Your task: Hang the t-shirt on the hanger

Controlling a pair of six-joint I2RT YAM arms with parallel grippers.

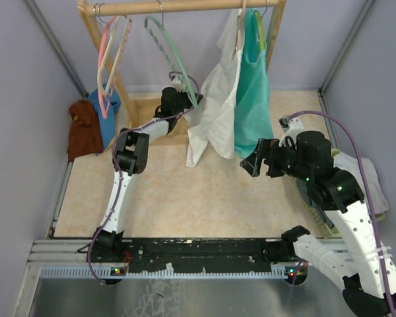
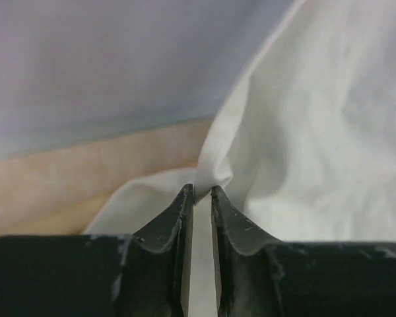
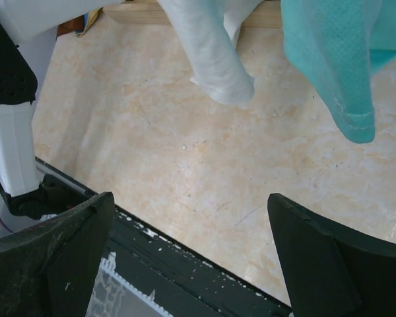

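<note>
A white shirt (image 1: 212, 105) hangs on a hanger on the rack, beside a teal shirt (image 1: 252, 99). My left gripper (image 1: 195, 99) is behind the green hanger (image 1: 165, 44) at the white shirt. In the left wrist view its fingertips (image 2: 185, 201) are close together at a white fold; whether they pinch it is unclear. My right gripper (image 1: 254, 158) stands open with nothing between its fingers, in front of the shirts.
Pink and beige hangers (image 1: 105, 72) hang at the rack's left. Brown and blue garments (image 1: 84, 129) lie at the left; a basket (image 1: 376, 198) of cloth sits at the right. The front tabletop (image 1: 185, 198) is clear.
</note>
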